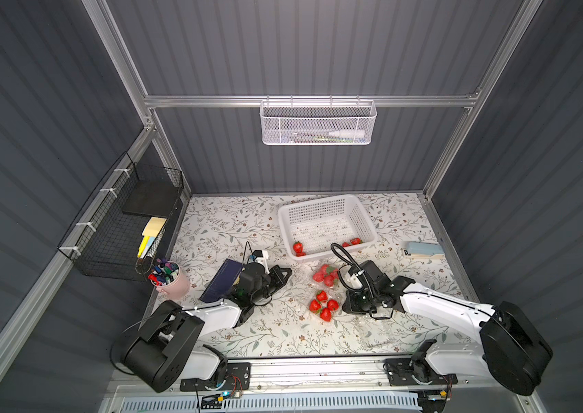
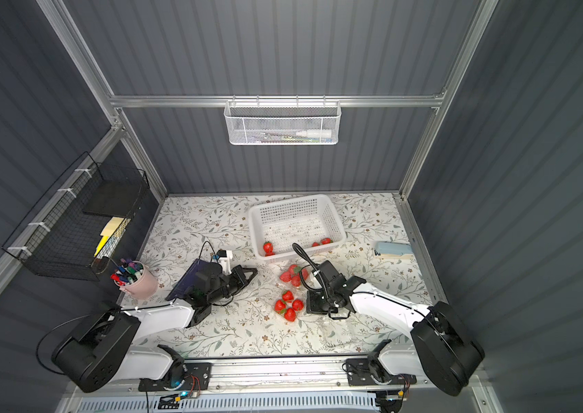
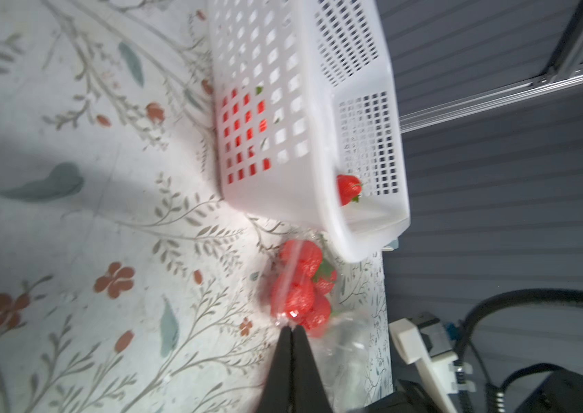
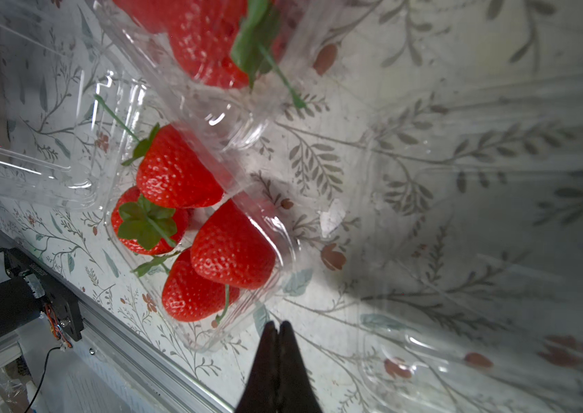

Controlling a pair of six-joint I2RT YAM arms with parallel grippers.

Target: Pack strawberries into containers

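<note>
Several strawberries (image 4: 233,244) lie in a clear plastic container (image 4: 288,258) near the middle of the table. Just behind it, a second clear container holds more strawberries (image 3: 298,292). My right gripper is shut close to the right side of the front container; nothing shows between its fingers. To the left of both containers, my left gripper is also shut, with nothing visible between its fingertips. The white basket (image 1: 292,234) at the back holds a few strawberries (image 1: 298,246) along its front side.
Clear empty plastic (image 4: 435,344) lies to the right of the front container, and another clear piece (image 4: 30,161) to its left. A dark blue flat object (image 1: 221,281) and a pink pen cup (image 1: 173,283) stand left. The back right table is mostly clear.
</note>
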